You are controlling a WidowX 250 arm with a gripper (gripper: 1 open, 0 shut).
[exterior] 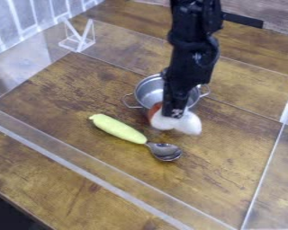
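My black gripper [175,110] reaches down from the top centre, shut on a white object [180,124] with a reddish patch at its left. It is in front of the steel pot [151,86], partly hiding it. The yellow-green elongated handle of the spoon lies to the lower left on the wooden table. A spoon [164,152] lies just below the white object, its bowl to the right.
The wooden table [62,171] is largely clear on the left, right and front. A small clear plastic bracket [75,31] stands at the back left edge.
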